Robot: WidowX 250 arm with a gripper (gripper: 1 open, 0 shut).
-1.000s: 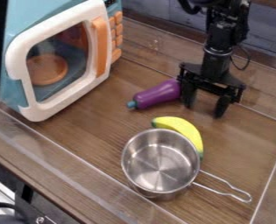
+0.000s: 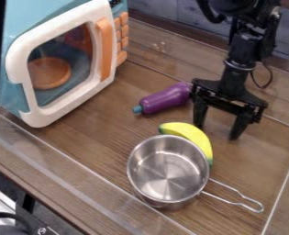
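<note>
The black gripper (image 2: 228,115) stands open over the bare wood right of the purple eggplant (image 2: 164,98), its fingers low and spread, with nothing seen between them. Just below and left of it lies a yellow banana (image 2: 188,135). In front is a steel pot (image 2: 168,172) with its wire handle reaching to the lower right.
A toy microwave (image 2: 55,64) with an orange plate inside fills the upper left. The wooden table (image 2: 79,165) is bare at lower left and along the right. A grey wall runs along the back.
Over the last second the gripper has shifted slightly right and toward the camera, away from the eggplant. The objects show no clear movement.
</note>
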